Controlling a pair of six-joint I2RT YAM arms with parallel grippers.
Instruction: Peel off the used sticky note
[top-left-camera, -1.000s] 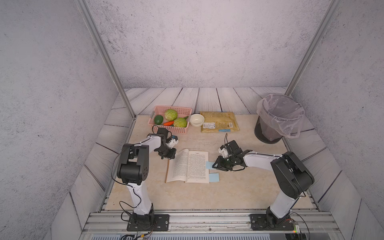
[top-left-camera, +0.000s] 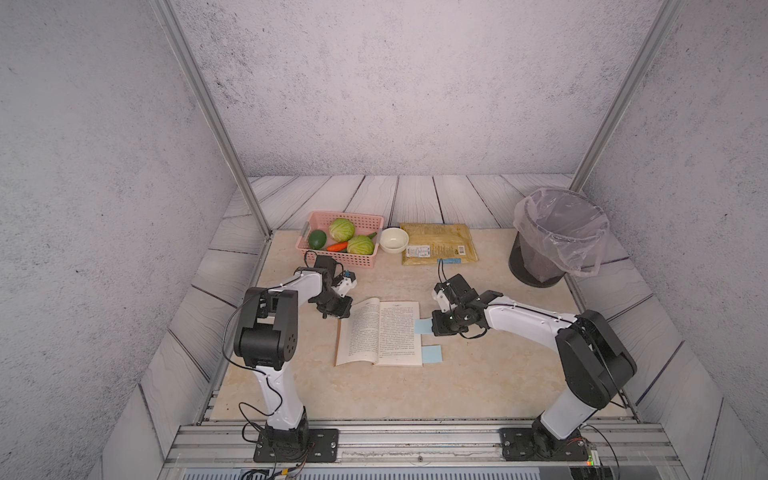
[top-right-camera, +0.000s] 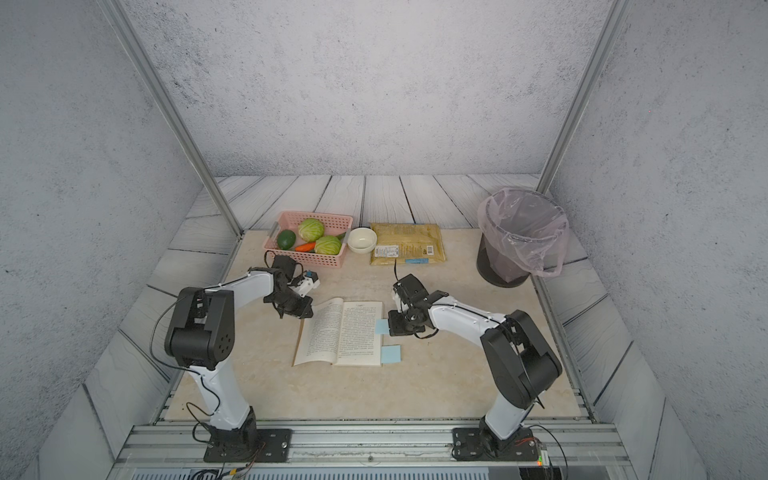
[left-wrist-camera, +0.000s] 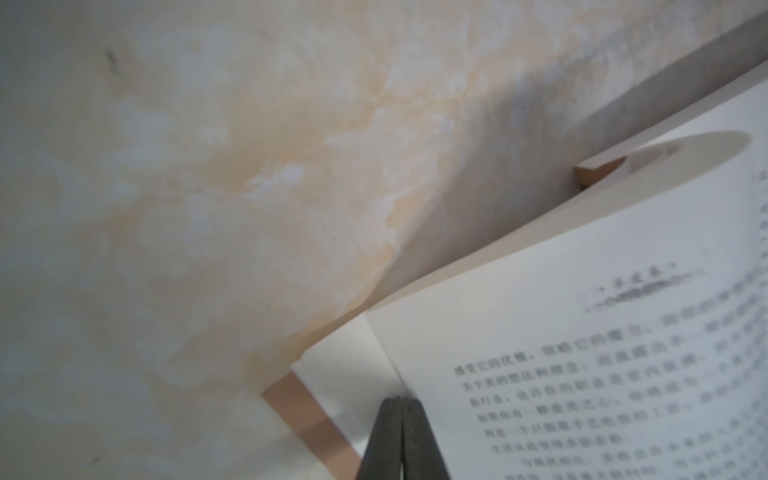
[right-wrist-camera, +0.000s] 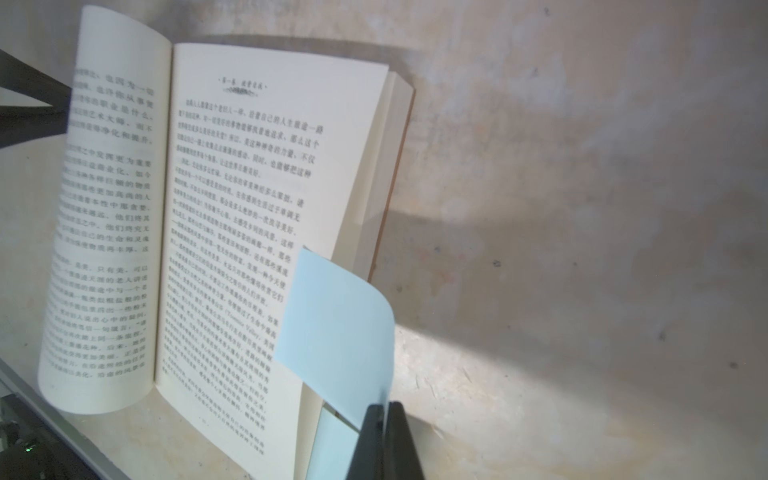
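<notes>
An open book (top-left-camera: 398, 333) lies on the table, with two light-blue sticky notes sticking out from its right edge. The upper sticky note (right-wrist-camera: 340, 324) curves up off the page at its outer end, still against the page at its inner end. My right gripper is shut on that outer edge, in the right wrist view. The lower sticky note (top-left-camera: 431, 354) lies flat beside the book. My left gripper is shut over the left page's outer margin, near the top-left corner; nothing shows between its fingers, and whether it touches the paper I cannot tell.
Behind the book stand a pink vegetable basket (top-left-camera: 376, 224), a white bowl (top-left-camera: 393, 240) and a brown package (top-left-camera: 449, 237). A lined trash bin (top-left-camera: 557, 236) is at the back right. The table's front strip is clear.
My right gripper has risen and tilted, shut on the upper note's edge. The left arm has stayed still.
</notes>
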